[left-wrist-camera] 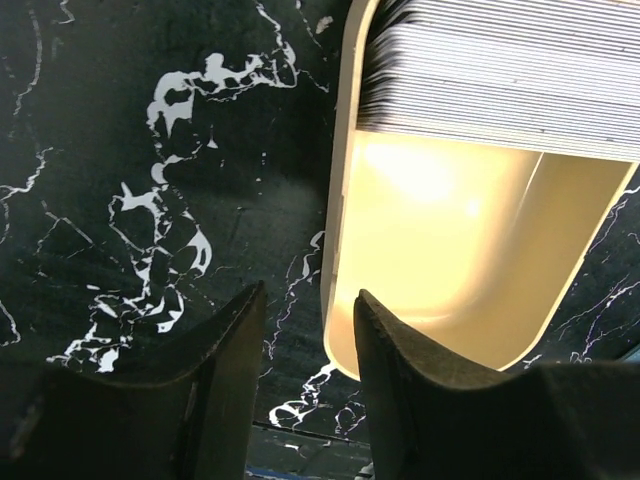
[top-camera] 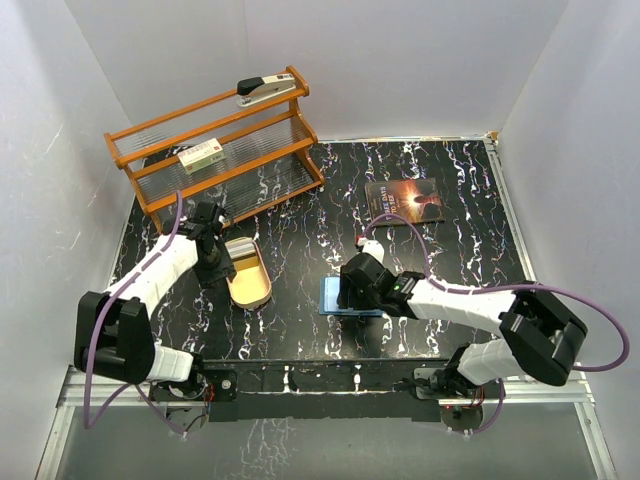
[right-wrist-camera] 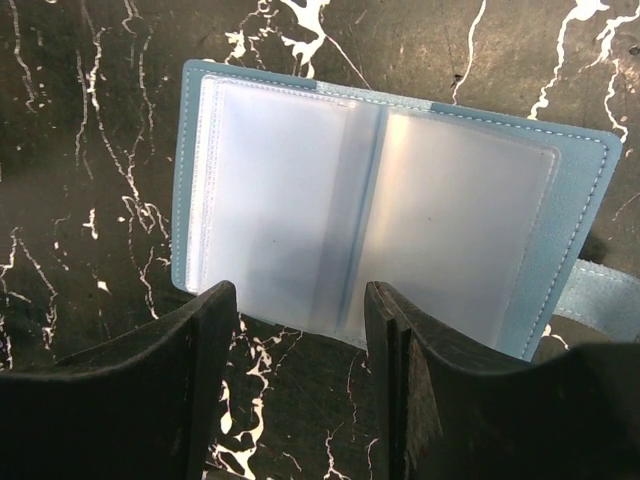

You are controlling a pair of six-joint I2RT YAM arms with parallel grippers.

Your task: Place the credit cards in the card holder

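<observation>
A cream box (top-camera: 250, 285) holds a stack of white cards (left-wrist-camera: 500, 75) at its back end. My left gripper hangs over the box's near side wall, fingers parted with nothing between them. A blue card holder (right-wrist-camera: 260, 200) with clear sleeves lies open on the marble table; in the top view my right arm partly covers it. My right gripper hangs just above the holder's front part, fingers apart and empty.
A wooden rack (top-camera: 220, 160) stands at the back left with a stapler (top-camera: 264, 86) and a small box (top-camera: 200, 155). A book (top-camera: 405, 200) lies at the back right. The table between the box and the card holder is clear.
</observation>
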